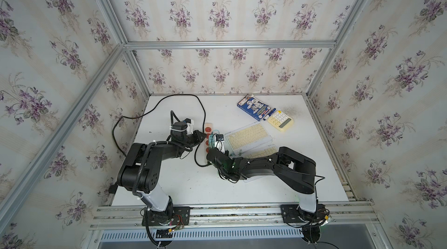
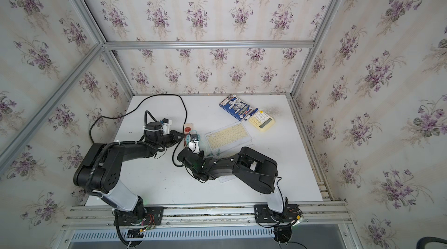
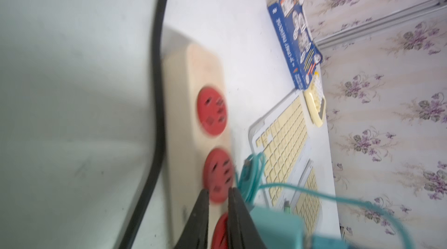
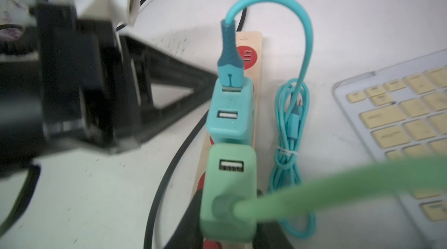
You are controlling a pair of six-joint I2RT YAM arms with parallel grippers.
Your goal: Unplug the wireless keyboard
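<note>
A beige power strip with red sockets (image 3: pixel 193 95) lies on the table. A teal USB charger (image 4: pixel 230 111) sits on it with a teal cable plugged into its top. Nearer, a green charger (image 4: pixel 229 176) has a thick green cable (image 4: pixel 344 190) running right. My right gripper has its fingers around the green charger's sides; whether they press on it is unclear. My left gripper stands slightly open over the strip, its tips close beside the teal charger. Two keyboards lie to the right: a farther one (image 1: pixel 246 138) and a nearer one (image 1: pixel 263 152), partly under the right arm.
A black power cord (image 4: pixel 174 179) runs along the strip's left side. Coiled teal cable (image 4: pixel 284 155) lies right of the strip. The blue box (image 1: pixel 255 107) and yellow calculator (image 1: pixel 279 120) sit at the back right. The front left of the table is clear.
</note>
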